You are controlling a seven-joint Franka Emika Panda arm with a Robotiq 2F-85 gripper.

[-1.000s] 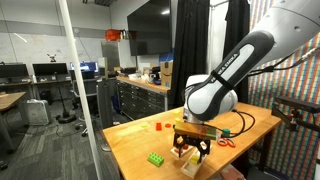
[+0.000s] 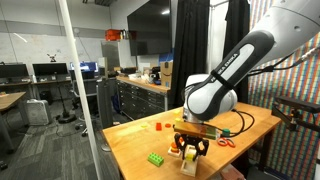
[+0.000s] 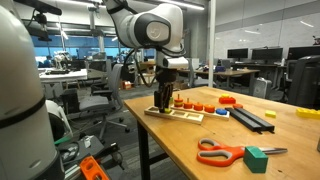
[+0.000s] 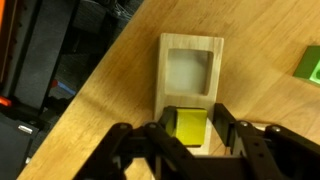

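Note:
A pale wooden tray (image 4: 190,42) with square openings lies on the table; its far opening is empty in the wrist view. At its near end is a yellow block (image 4: 190,127), between the fingers of my gripper. Whether the fingers press on the block or stand just clear of it is not clear. In the second exterior view the gripper (image 3: 163,108) points down at the tray (image 3: 188,116) near the table edge. The first exterior view shows the gripper (image 2: 191,148) low over the tray, fingertips partly hidden.
A green block (image 2: 155,159) lies beside the tray. Red-handled scissors (image 3: 220,154), a dark bar (image 3: 251,120) and a row of red pieces (image 3: 210,108) are on the table. Beyond the tray's side, the table edge drops off.
Over the last second my gripper has come lower and slightly right, closer to the tray and yellow block. The green block has stayed in place.

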